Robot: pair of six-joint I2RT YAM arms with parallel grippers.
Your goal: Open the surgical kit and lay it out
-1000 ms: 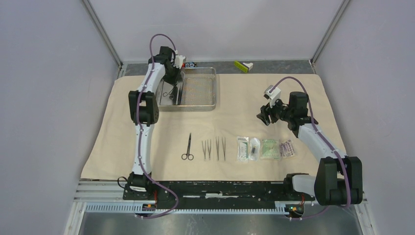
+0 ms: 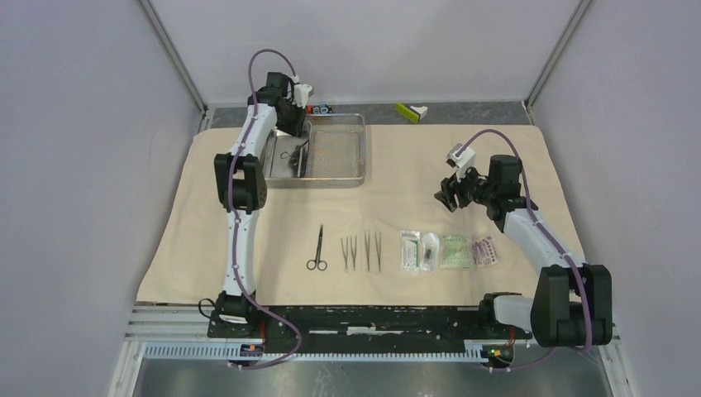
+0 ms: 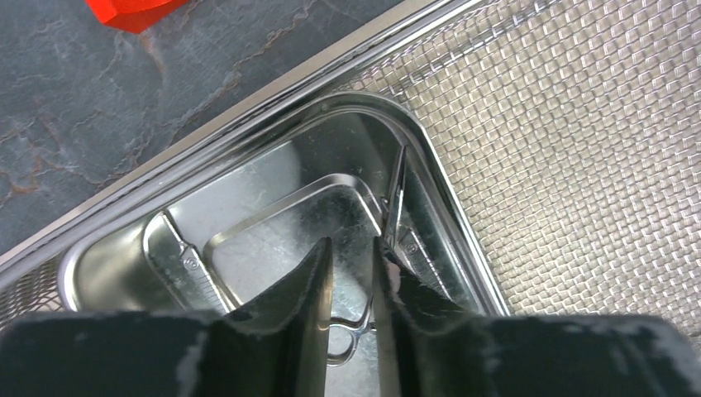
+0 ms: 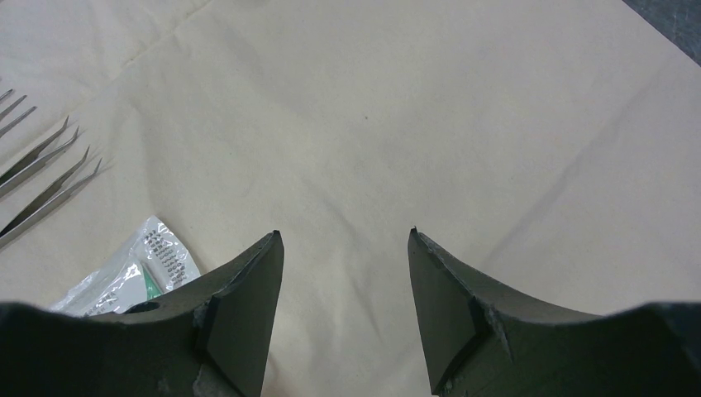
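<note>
The steel kit tray point(image 2: 337, 181) lies at the back left of the cloth, with an inner tray holding scissor-like instruments point(image 3: 395, 198) and flat handled pieces point(image 3: 190, 263). My left gripper hangs over these, fingers part open with a narrow gap; whether anything is between them is unclear. On the cloth lie scissors point(image 2: 317, 263), several tweezers point(image 2: 368, 252) and several packets point(image 2: 456, 251) in a row. My right gripper is open above bare cloth at the right, empty.
A red object point(image 3: 132, 12) and a green-yellow object point(image 2: 407, 112) sit on the dark back strip point(image 2: 479, 112). The cloth between the tray and my right gripper is clear, as is the left front.
The right arm is still.
</note>
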